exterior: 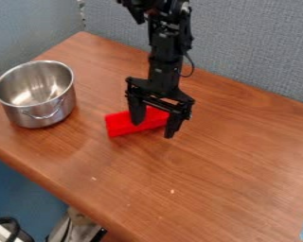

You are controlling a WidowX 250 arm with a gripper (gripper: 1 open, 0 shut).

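A black robot arm reaches down from the top of the view to the wooden table. Its gripper [153,120] is low over a red oblong object [121,124], with one finger on each side of the middle of the view and the red object partly hidden behind them. Whether the fingers touch or hold the red object I cannot tell.
A steel pot [35,93] with a handle stands at the left edge of the wooden table. Grey padded walls rise behind. The right and front of the tabletop are clear. Cables and hardware show at the lower left, off the table.
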